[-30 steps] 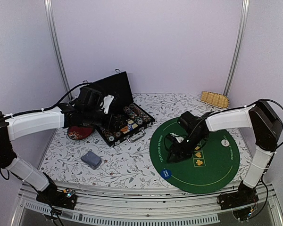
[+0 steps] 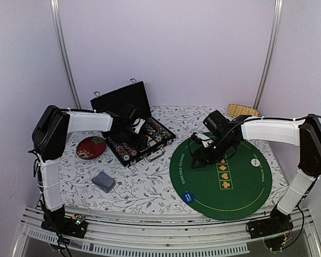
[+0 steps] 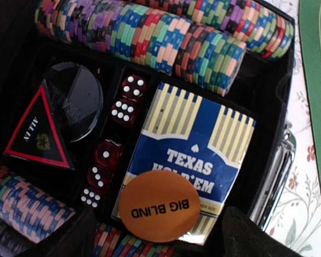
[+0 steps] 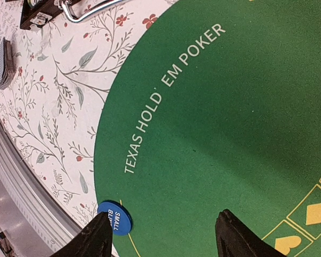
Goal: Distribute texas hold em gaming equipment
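My left gripper is open over the chip case (image 2: pixel 157 150), which holds chip rows (image 3: pixel 139 37), red dice (image 3: pixel 107 152), a triangular marker (image 3: pixel 40 134) and a Texas Hold'em card box (image 3: pixel 190 139) with an orange Big Blind disc (image 3: pixel 159 206) on it, just between the fingers. My right gripper hangs open above the green poker mat (image 2: pixel 203 193). A blue Small Blind disc (image 4: pixel 113 217) lies near the mat's front-left edge; a white disc (image 2: pixel 255 162) sits at its right.
A red round tray (image 2: pixel 90 147) lies left of the case, a grey-blue stack (image 2: pixel 104 181) in front of it. A wicker basket (image 2: pixel 241 109) stands at back right. Floral tabletop is clear between case and mat.
My left gripper has moved down over the case's middle, its arm reaching further in. The right gripper has moved up and to the right over the mat.
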